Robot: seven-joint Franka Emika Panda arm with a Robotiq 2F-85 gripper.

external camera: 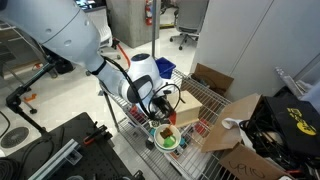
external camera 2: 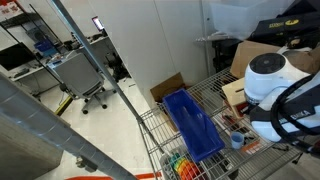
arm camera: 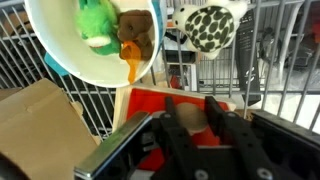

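In the wrist view my gripper has its black fingers (arm camera: 235,132) closed around a round, pale brown object (arm camera: 188,119), seen nearly end-on. What that object is cannot be told. It is seen over a red-bottomed box (arm camera: 148,103) with a light wooden edge. Beside the box, at upper left, a white bowl (arm camera: 78,68) holds a green toy (arm camera: 97,25), a brown toy (arm camera: 136,27) and an orange piece (arm camera: 131,58). In exterior view 1 the white wrist (external camera: 146,78) hides the fingertips, and the bowl (external camera: 155,141) lies just in front.
A black-and-white spotted toy (arm camera: 210,28) lies on the wire rack beside the bowl. Open cardboard boxes (external camera: 243,160) crowd the right side. A blue bin (external camera 2: 192,125) stands on the rack, with colourful toys (external camera 2: 184,166) nearby.
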